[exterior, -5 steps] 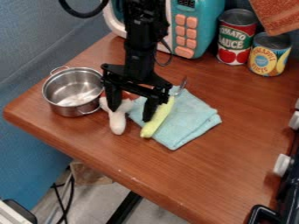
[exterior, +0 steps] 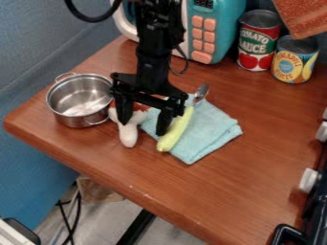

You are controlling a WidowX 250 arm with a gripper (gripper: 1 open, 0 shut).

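My black gripper [exterior: 143, 113] hangs low over the middle-left of the table, its fingers among the items on a folded light-blue cloth [exterior: 211, 132]. The pale yellow handle of a spoon lies on the cloth right of the fingers. A whitish elongated object [exterior: 128, 134] sits just left of them, off the cloth. A small red item shows behind the gripper, and a spoon [exterior: 201, 94] rests at the cloth's back. Whether the fingers hold anything is hard to tell.
A steel pot [exterior: 79, 98] stands at the left. A tomato can [exterior: 257, 46], a second can [exterior: 294, 62] and a teal toy microwave [exterior: 216, 33] line the back. A black appliance [exterior: 307, 201] edges the right. The front right of the table is clear.
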